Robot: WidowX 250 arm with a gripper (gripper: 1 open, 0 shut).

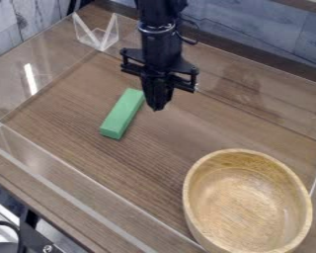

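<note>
The black arm reaches down from the top centre, its gripper [158, 83] hanging above the wooden table, up and to the right of a green block [122, 114]. The block lies flat and fully uncovered. Whether the fingers are open or shut is unclear at this size.
A large tan bowl [247, 210] fills the lower right. A clear plastic object [98, 33] is at the top left, and black cables lie at the lower left corner. The middle and upper right of the table are clear.
</note>
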